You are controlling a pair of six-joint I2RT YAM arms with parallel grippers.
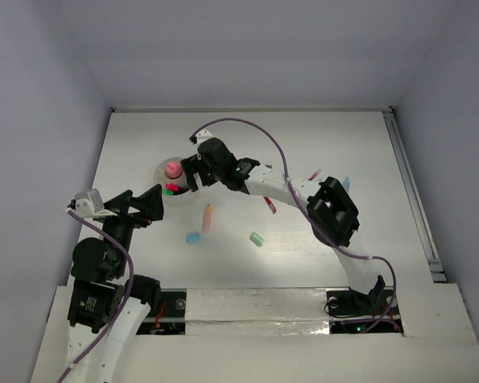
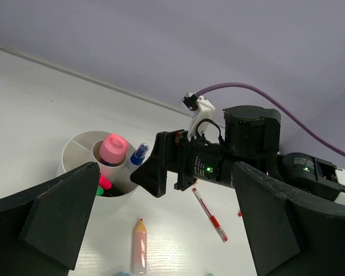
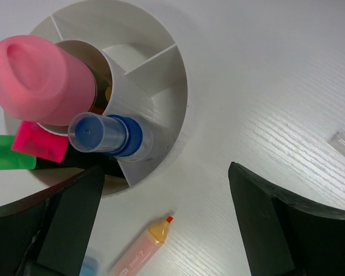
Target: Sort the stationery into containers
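Note:
A round white divided container (image 3: 169, 109) holds a pink capped item (image 3: 40, 77), green (image 3: 6, 152) and red (image 3: 40, 138) items, and a clear item with a blue cap (image 3: 103, 133). My right gripper (image 1: 191, 174) is open over the container's right side, its fingers empty. My left gripper (image 1: 144, 206) stands open at the lower left, away from the container. Loose on the table lie an orange-tipped pink marker (image 1: 207, 217), a blue piece (image 1: 193, 238), a green piece (image 1: 256, 238) and a red pen (image 2: 210, 215).
More loose items, including a pale blue one (image 1: 346, 183), lie at the right, partly behind my right arm. Free table (image 1: 319, 136) shows at the back and right. Walls surround the work area.

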